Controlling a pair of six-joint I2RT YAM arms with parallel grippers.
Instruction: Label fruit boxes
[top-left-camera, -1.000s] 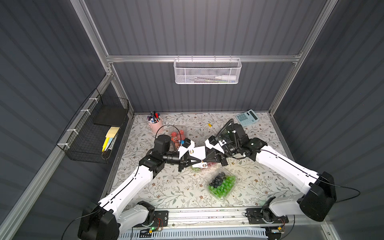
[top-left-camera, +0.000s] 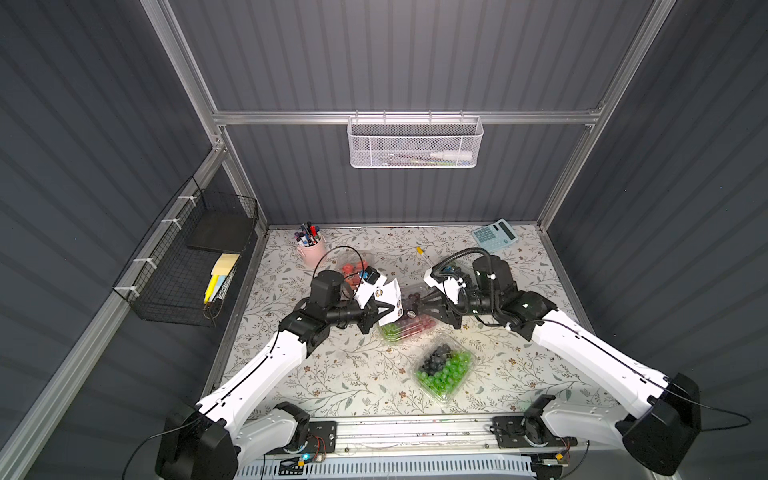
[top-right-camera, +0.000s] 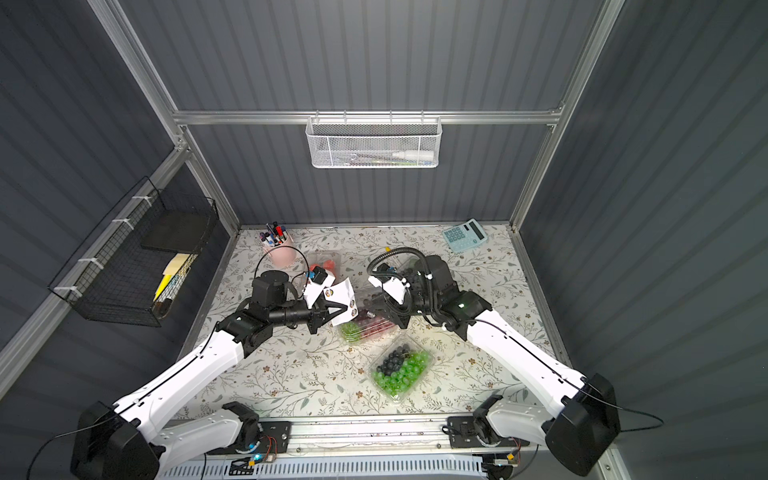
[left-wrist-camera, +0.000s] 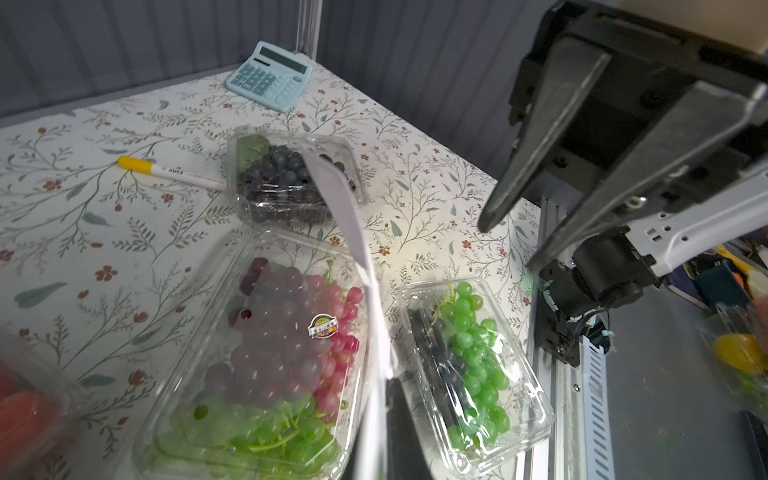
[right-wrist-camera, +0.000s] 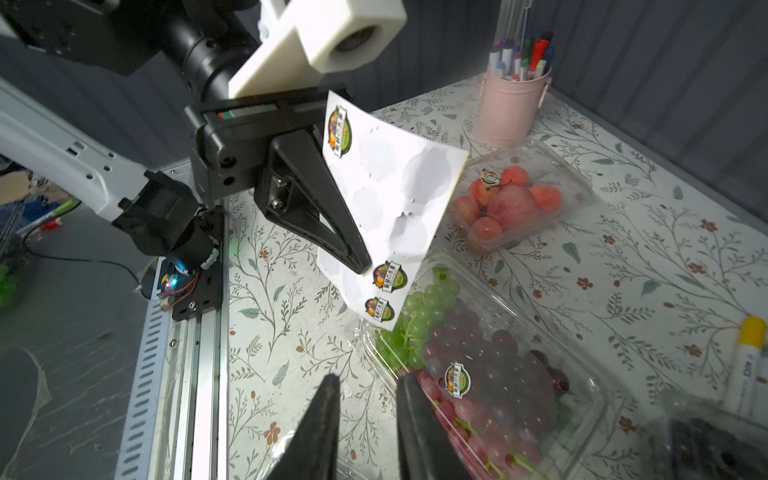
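Observation:
A white sticker sheet (right-wrist-camera: 400, 184) stands tilted in my left gripper, which is shut on it. Three printed labels show on this face, one at the upper corner and two at the lower end. My right gripper is apart from the sheet, its fingers spread, with no label visible between them. Below both grippers is the large grape box (left-wrist-camera: 264, 352), with a round label (left-wrist-camera: 323, 326) on its lid. The peach box (right-wrist-camera: 520, 192) also bears a label (right-wrist-camera: 489, 177). No label shows on the green and black grape box (left-wrist-camera: 472, 368) or the dark grape box (left-wrist-camera: 292, 176).
A yellow-capped marker (left-wrist-camera: 172, 173) lies beside the dark grape box. At the back stand a pink pen cup (right-wrist-camera: 509, 108) and a calculator (top-left-camera: 495, 234). The table's front left (top-left-camera: 320, 384) is clear.
My right gripper has drawn back to the right, away from the sheet, leaving a gap. The sheet has swung to a different tilt in my left gripper.

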